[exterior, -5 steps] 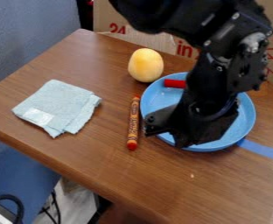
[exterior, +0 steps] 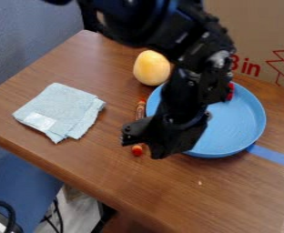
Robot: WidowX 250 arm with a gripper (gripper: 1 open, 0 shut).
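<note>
My black gripper point(exterior: 142, 138) is low over the wooden table, at the left side of a blue plate point(exterior: 236, 118). Its fingers are over an orange marker point(exterior: 137, 150), hiding much of it; whether they are open or shut is unclear. A bit of something red shows on the plate behind the arm.
A folded light-blue cloth point(exterior: 59, 111) lies on the left of the table point(exterior: 108, 173). A yellow oval object point(exterior: 151, 67) stands behind the marker. A cardboard box point(exterior: 260, 45) is at the back right. The front of the table is clear.
My gripper has moved left, from over the plate to over the marker, which it now partly covers.
</note>
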